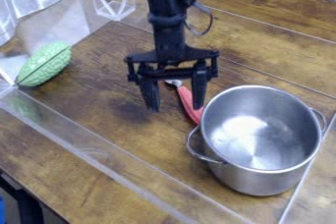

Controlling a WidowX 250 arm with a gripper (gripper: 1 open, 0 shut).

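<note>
The black gripper [172, 92] hangs over the middle of the wooden table, its two fingers spread apart with no object seen between them, low above a red-handled utensil [190, 104]. The utensil's silver end is partly behind the gripper, and its handle runs down beside a large steel pot [262, 140] with wire handles at the right.
A green textured oblong object [45, 65] lies at the left. Clear transparent panels border the left and near side of the work area. The table's back and centre-left [105, 110] are free.
</note>
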